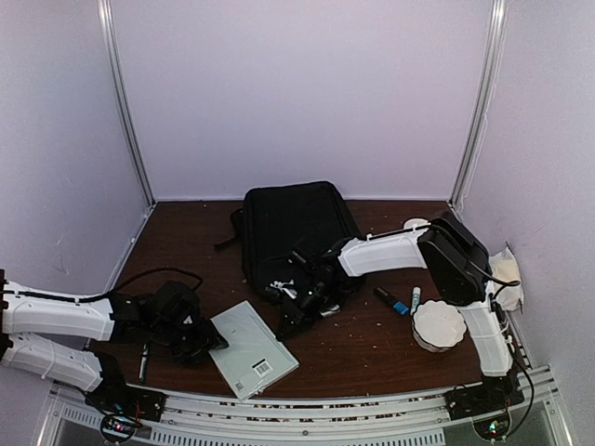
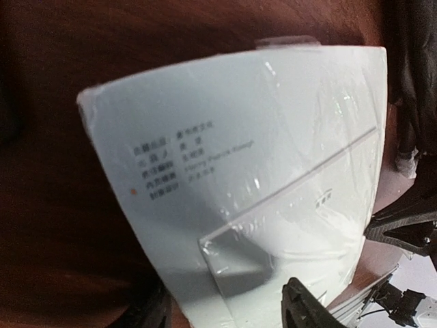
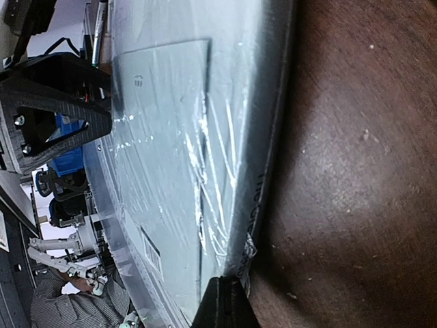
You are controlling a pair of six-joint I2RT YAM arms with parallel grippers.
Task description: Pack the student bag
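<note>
The white wrapped book (image 1: 253,348) lies on the table's front part, barcode side up, turned at a slant. My left gripper (image 1: 220,344) is at its left edge; in the left wrist view its fingers (image 2: 304,307) are wide apart, one over the book's cover. At the opposite edge is my right gripper (image 1: 282,334). In the right wrist view its fingers (image 3: 225,301) are together at the book's edge. Behind lies the black bag (image 1: 293,218), its front partly covered by the right arm.
Right of the bag are a dark blue-tipped item (image 1: 392,301), a small light tube (image 1: 416,299) and a round white-topped container (image 1: 439,325). A pen (image 1: 144,362) lies by the left arm. Bare table (image 1: 372,358) shows at front right.
</note>
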